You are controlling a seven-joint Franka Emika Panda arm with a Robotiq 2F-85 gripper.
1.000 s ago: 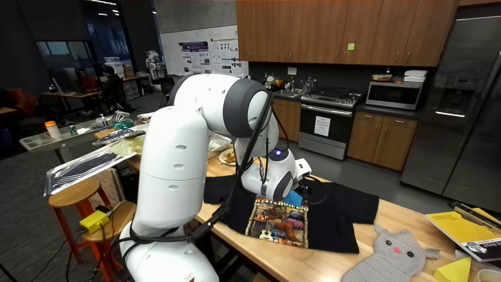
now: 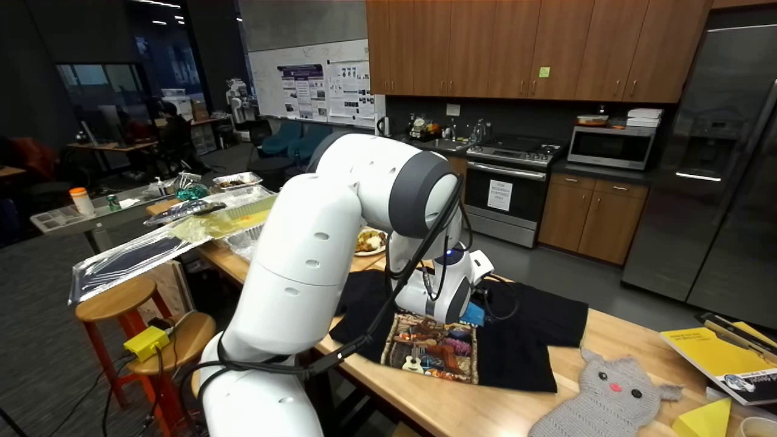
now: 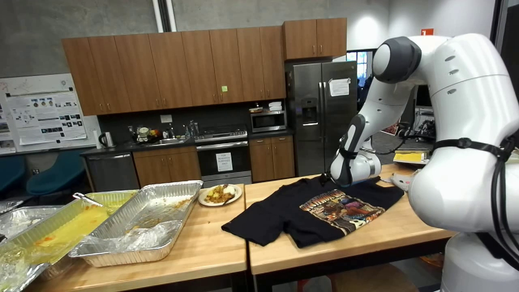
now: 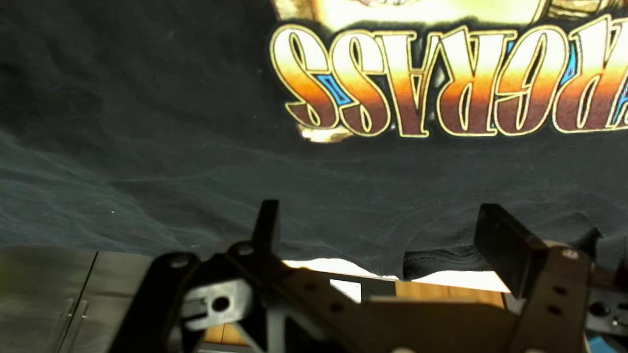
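A black T-shirt (image 3: 272, 214) with a colourful printed picture (image 2: 430, 348) lies spread flat on the wooden table. My gripper is open in the wrist view, its two dark fingers wide apart near the shirt's collar edge. Between the fingers show black cloth (image 4: 329, 223) and a bright strip past its edge, with no part of the cloth pinched. Upside-down lettering (image 4: 447, 82) of the print fills the upper right of that view. In both exterior views the arm's wrist mostly hides the fingers, so their exact height over the cloth is unclear.
A grey knitted toy (image 2: 608, 397) and a yellow book (image 2: 717, 357) lie to the right in exterior view 1. Foil trays (image 3: 146, 219) and a plate of food (image 3: 219, 194) occupy the other table end. Bare tabletop (image 3: 292, 260) runs along the near edge.
In exterior view 1 the arm has swung rightward and its wrist sits slightly lower, nearer the shirt's far edge. The shirt looks unmoved.
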